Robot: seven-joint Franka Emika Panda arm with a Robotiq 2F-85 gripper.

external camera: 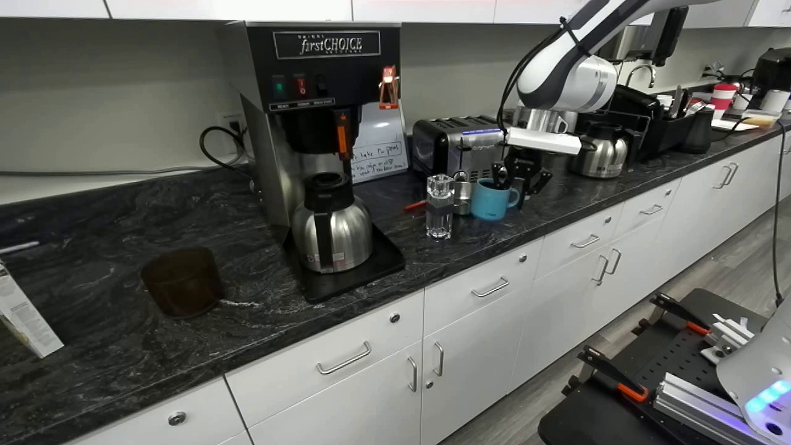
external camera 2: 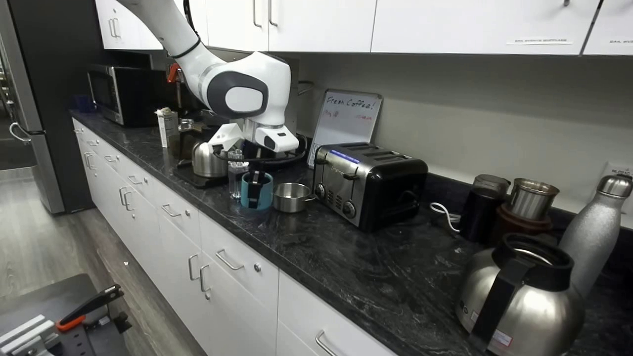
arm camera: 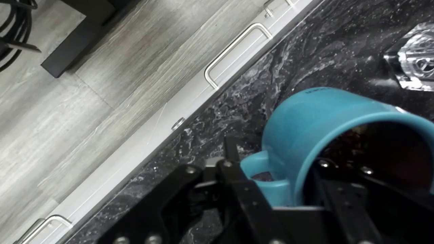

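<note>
A turquoise mug (external camera: pixel 490 201) with dark contents shows near the counter's front, its handle toward the right in the first exterior view. My gripper (external camera: pixel 515 178) is shut on the handle side of the mug. In the wrist view one black finger (arm camera: pixel 343 203) reaches inside the mug (arm camera: pixel 321 118), and the other passes outside by the handle. The second exterior view shows the mug (external camera 2: pixel 256 193) upright below the hand, close to the counter; the gap under it is hard to judge.
A clear faceted container (external camera: pixel 439 207) stands just beside the mug, and a small steel pot (external camera 2: pixel 291 197) is close on the other side. Behind are a toaster (external camera 2: pixel 368 181) and the coffee maker with its steel carafe (external camera: pixel 332 230). Open counter (external camera: pixel 252 289) lies left of the carafe.
</note>
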